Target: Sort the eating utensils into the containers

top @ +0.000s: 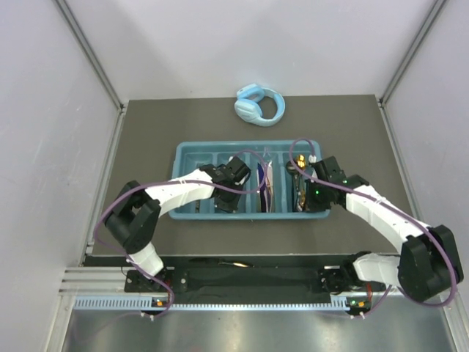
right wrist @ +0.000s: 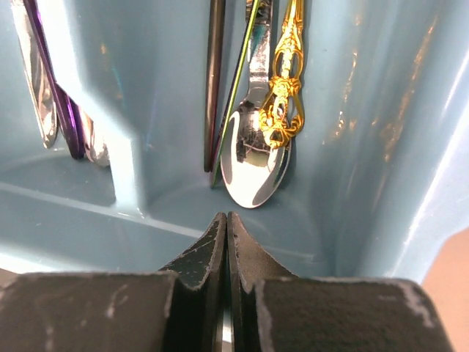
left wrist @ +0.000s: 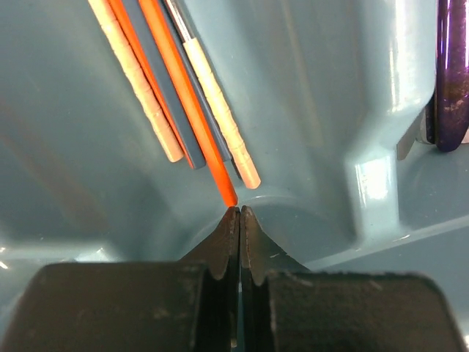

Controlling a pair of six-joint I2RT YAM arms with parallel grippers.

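Note:
The blue divided tray (top: pixel 253 217) holds utensils in compartments. My left gripper is shut, its tips beside the end of an orange chopstick (left wrist: pixel 192 110) among grey and tan ones. Purple-handled cutlery (left wrist: pixel 448 73) lies beside a divider. My right gripper is shut just below a silver spoon (right wrist: pixel 249 169); a gold ornate handle (right wrist: pixel 286 88) lies on it, beside dark and green sticks (right wrist: pixel 214 88). I see nothing held in either gripper.
Blue headphones (top: pixel 249 110) lie behind the tray. The grey table (top: pixel 146 132) is bare on both sides. Purple cables loop over both arms.

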